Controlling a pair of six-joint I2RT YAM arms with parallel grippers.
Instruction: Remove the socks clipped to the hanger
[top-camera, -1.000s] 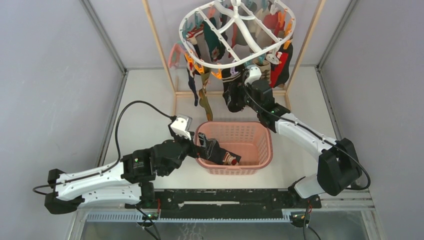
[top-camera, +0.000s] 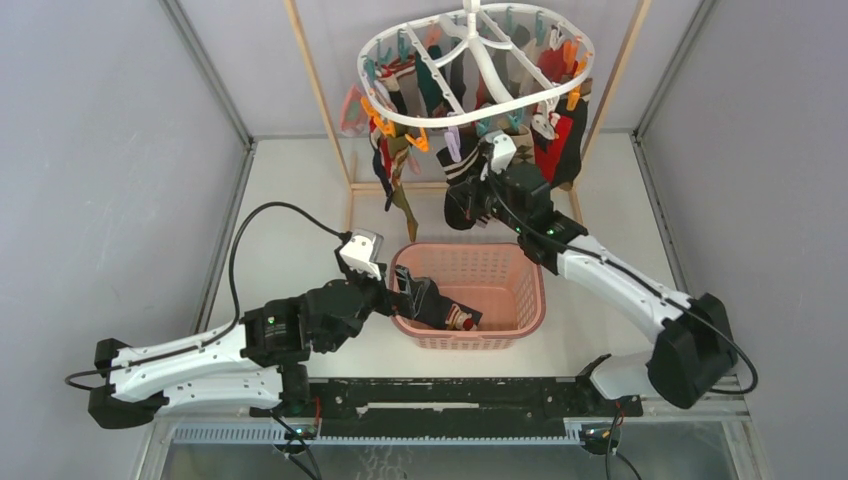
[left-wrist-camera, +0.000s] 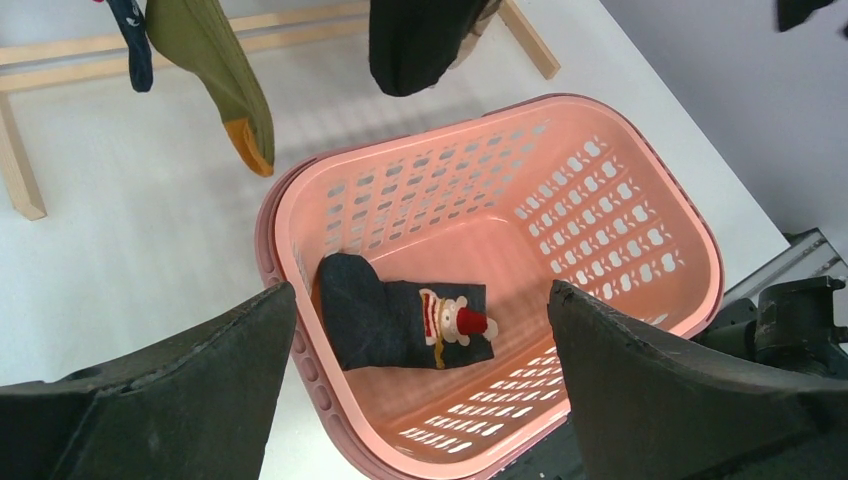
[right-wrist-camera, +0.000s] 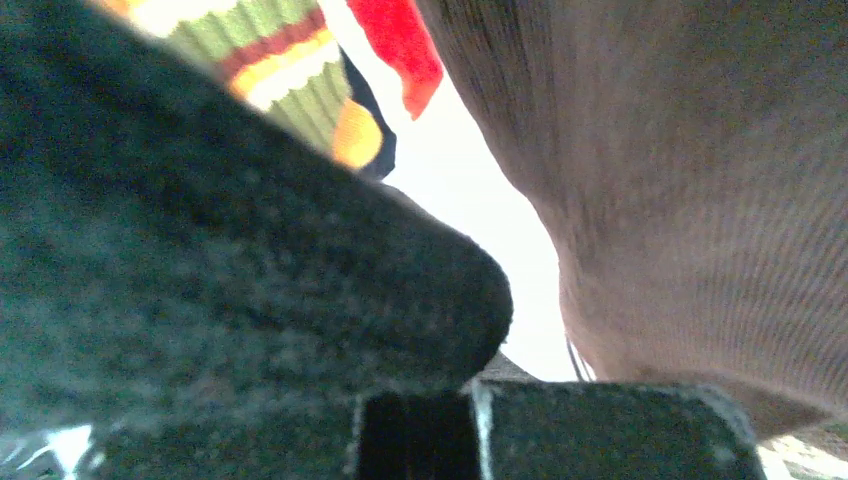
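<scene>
A round white hanger (top-camera: 388, 110) bears several socks on coloured clips. At its front, a dark sock (top-camera: 459, 212) with a striped top hangs beside a purple clip (top-camera: 453, 145); whether the clip still grips it cannot be told. My right gripper (top-camera: 474, 196) is shut on this sock. In the right wrist view, dark cloth (right-wrist-camera: 250, 270) covers much of the fingers, and a brown sock (right-wrist-camera: 690, 200) hangs close on the right. My left gripper is open and empty over the basket's left side. A dark sock (left-wrist-camera: 375, 315) with a figure lies in the basket.
The pink basket (top-camera: 530, 262) stands below the hanger, its right half bare. Left of the held sock hangs an olive sock (left-wrist-camera: 205, 60) with an orange toe. A wooden frame (top-camera: 318, 85) stands around the hanger. White table (top-camera: 290, 220) lies clear to the left.
The hanger's ring looks flatter and tilted differently. The left arm and basket have not moved.
</scene>
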